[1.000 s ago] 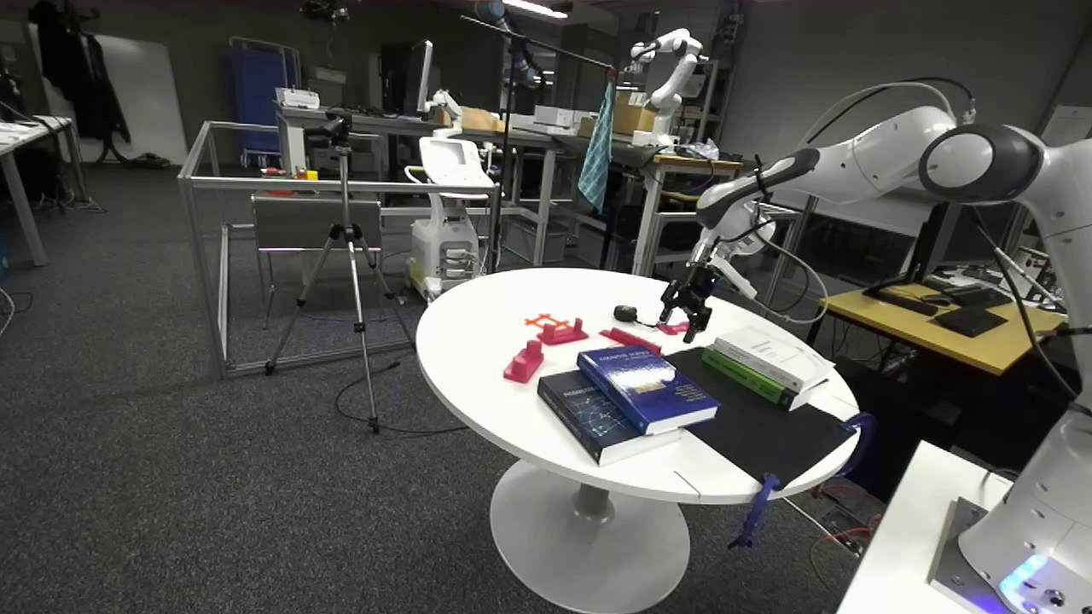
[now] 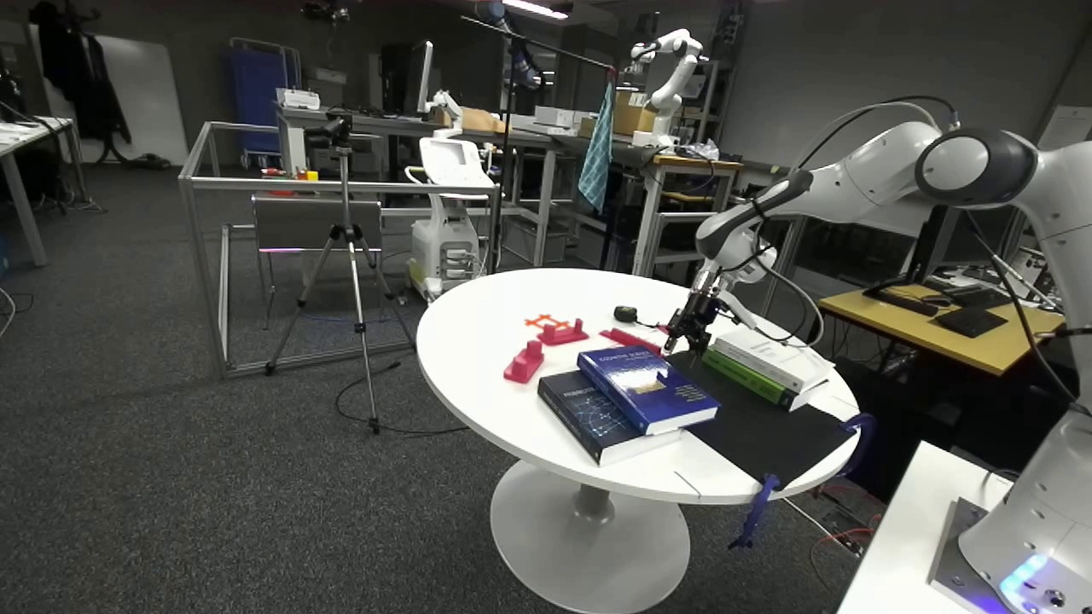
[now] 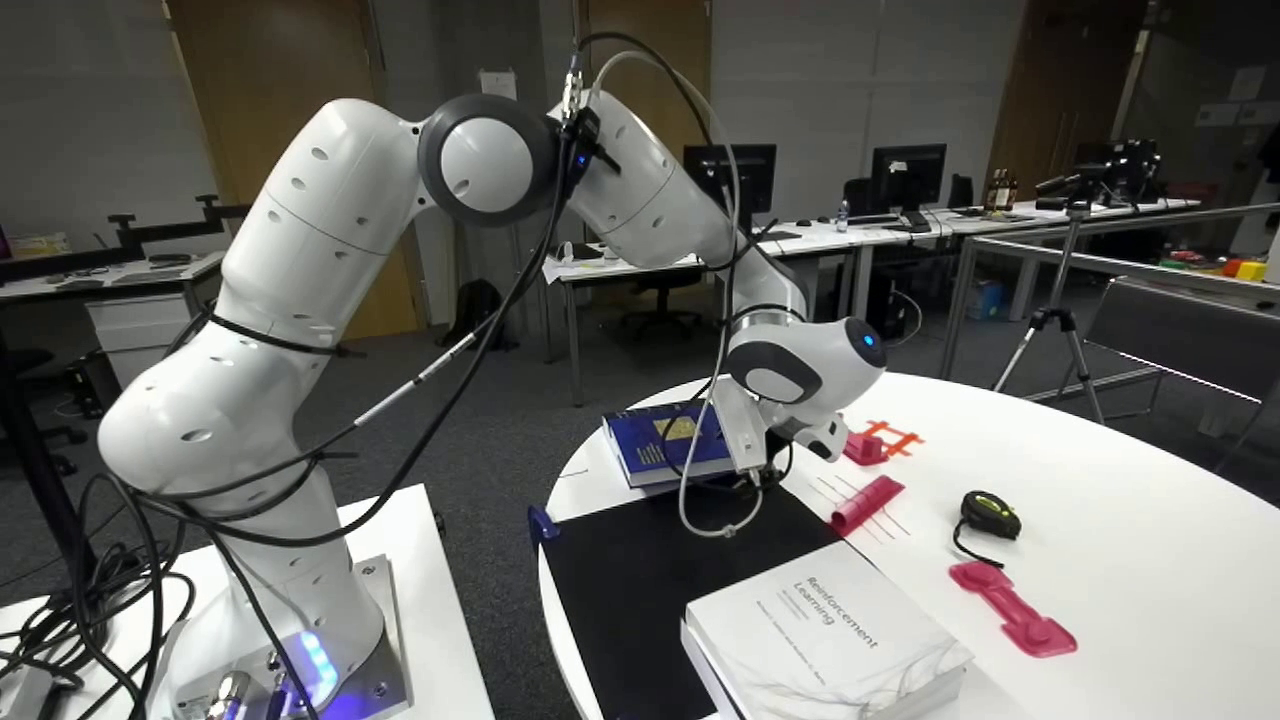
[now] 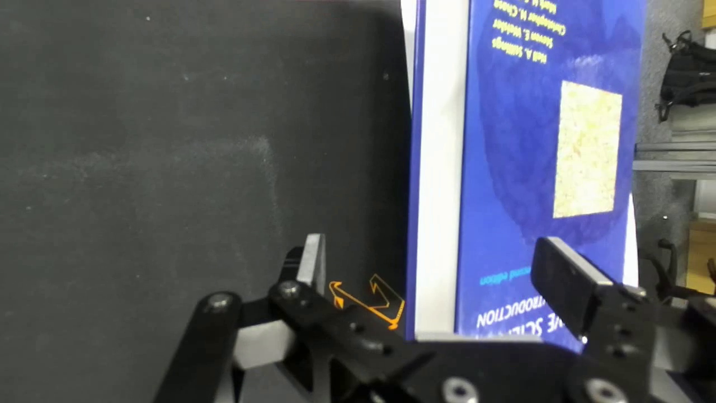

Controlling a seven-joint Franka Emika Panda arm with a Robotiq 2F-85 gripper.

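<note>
My gripper stands open, its fingers wide apart with nothing clasped. In the wrist view, the left fingertip is over the black mat and the right one over the blue book, whose page edge runs between them. The blue book rests across a dark book at the table's front. From exterior view 1, the gripper points down near the mat's far edge, between the blue book and the other stack. In exterior view 2, the arm's hand mostly hides the fingers. The gripper's height above the surface is hard to judge.
A white book tops a green book on the black mat. Red plastic pieces and a tape measure lie farther across the white table. Bare mat separates the two stacks.
In exterior view 1, my gripper has come lower and nearer the books, with its fingers turned somewhat. Books and red pieces have stayed put.
</note>
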